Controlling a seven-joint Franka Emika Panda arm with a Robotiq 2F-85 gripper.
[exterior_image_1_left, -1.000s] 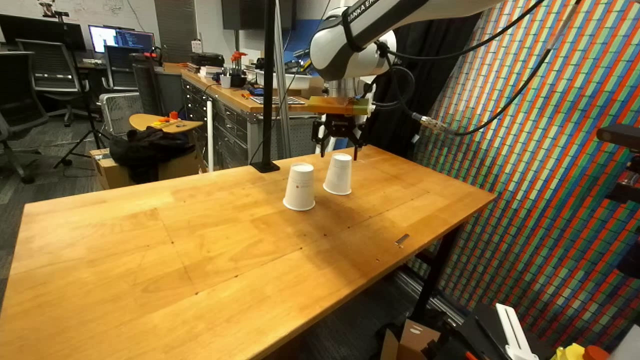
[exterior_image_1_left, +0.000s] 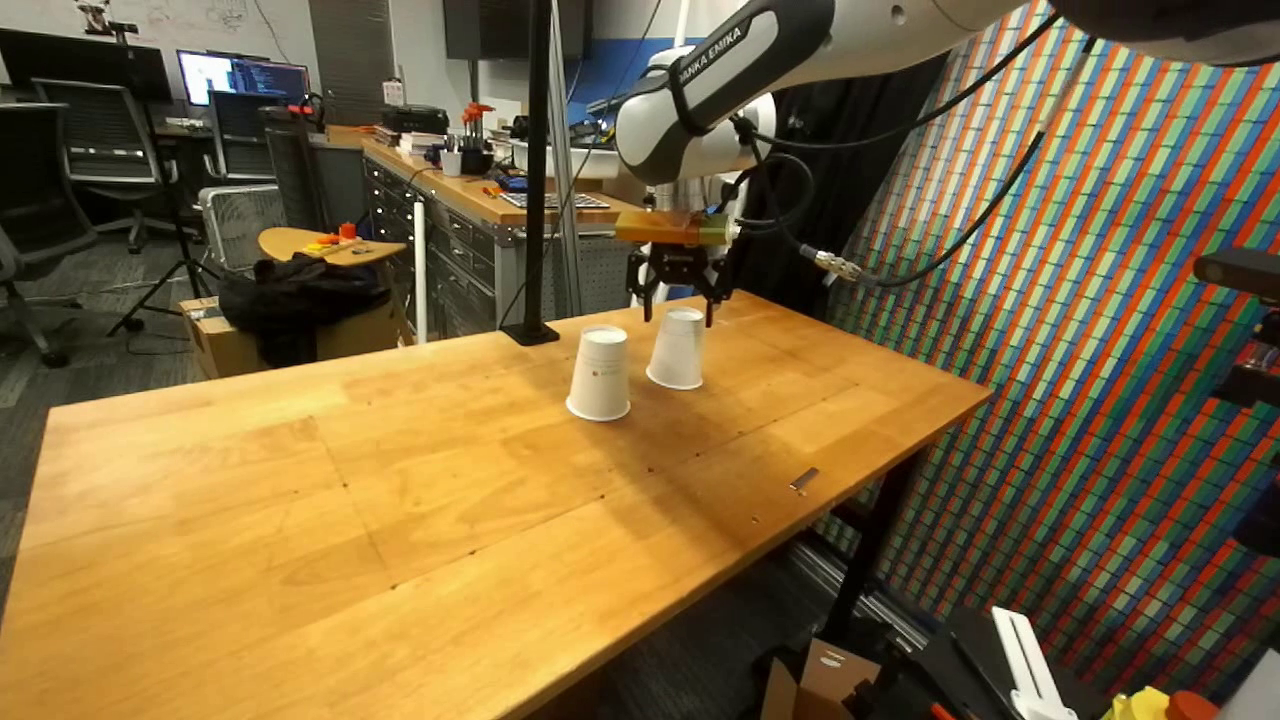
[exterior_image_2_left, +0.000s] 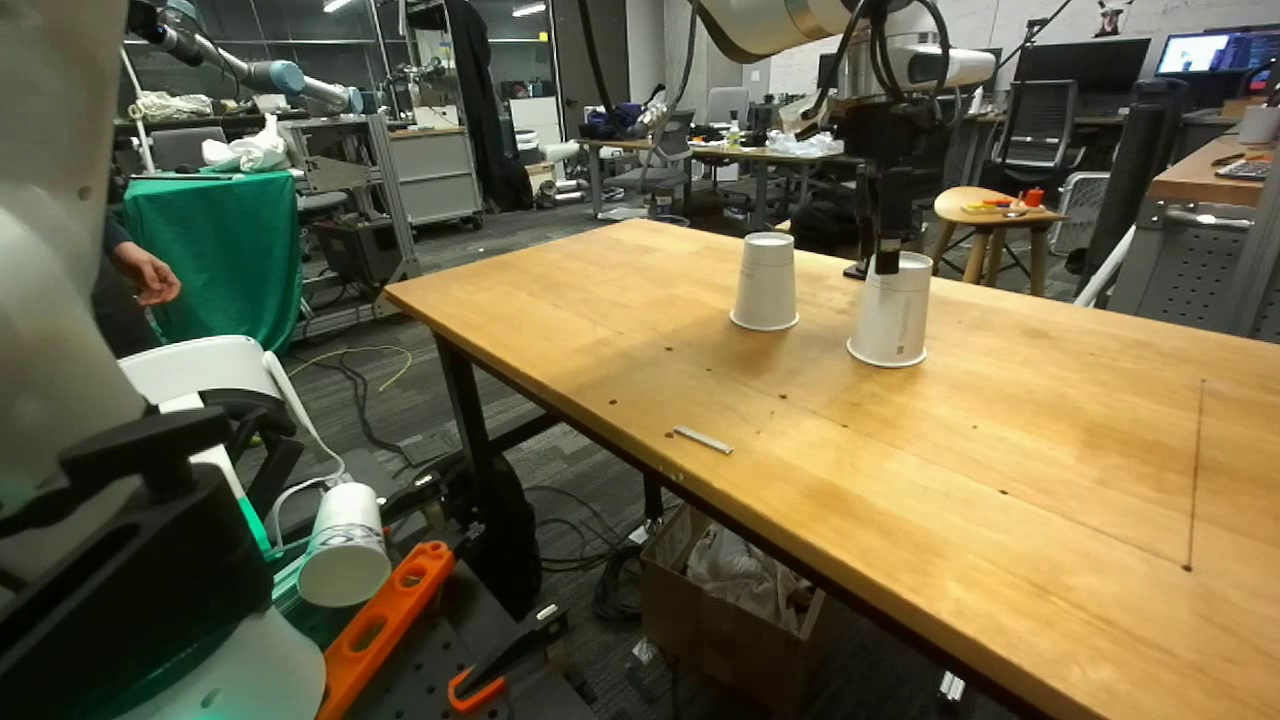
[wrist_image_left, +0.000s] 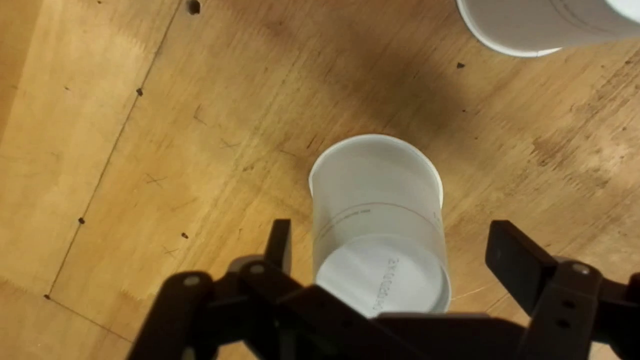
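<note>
Two white paper cups stand upside down on the wooden table. My gripper (exterior_image_1_left: 678, 317) is open over the cup (exterior_image_1_left: 675, 355) on the right in exterior view 1. From the wrist, that cup (wrist_image_left: 378, 222) appears between the two spread fingers, with clear gaps on both sides. Its closed base faces up toward the camera. Exterior view 2 has the gripper's fingers (exterior_image_2_left: 888, 228) reaching down to the top of this same cup (exterior_image_2_left: 890, 318). A short way off is the other cup (exterior_image_1_left: 599, 378), only partly visible at the wrist view's top right.
Most of the table (exterior_image_1_left: 300, 516) is bare. A small metal strip (exterior_image_2_left: 703, 440) lies near one edge. Close to the cups, a black upright post (exterior_image_1_left: 536, 180) rises at the table's other edge.
My gripper is slightly lower over the right-hand cup, and the arm above has shifted a little. Both cups stand where they were.
</note>
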